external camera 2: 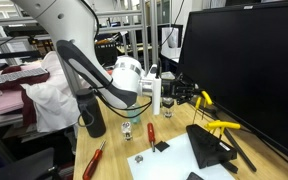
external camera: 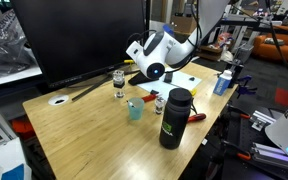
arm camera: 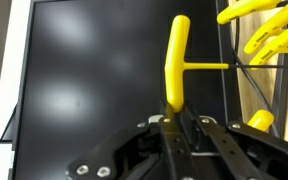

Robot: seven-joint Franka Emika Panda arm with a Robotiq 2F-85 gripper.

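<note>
A yellow T-handled hex key [arm camera: 177,50] rises from between the fingers of my gripper in the wrist view, its thin shaft pointing right. The gripper is shut on its yellow handle. In exterior view 2 the gripper [external camera 2: 191,88] is raised above the table in front of the monitor, with a yellow handle [external camera 2: 206,98] at its fingers. Below stands a black holder [external camera 2: 210,146] with more yellow handles [external camera 2: 224,125] over it. In exterior view 1 the gripper [external camera: 133,48] is small and its grip is hard to make out.
A large black monitor [external camera: 79,45] stands along the table's back. A black bottle [external camera: 175,118], a teal cup [external camera: 136,108] and two small clear-and-dark jars [external camera: 119,83] are on the table. A white sheet [external camera 2: 179,160] lies beside the holder. The table's left side is mostly clear.
</note>
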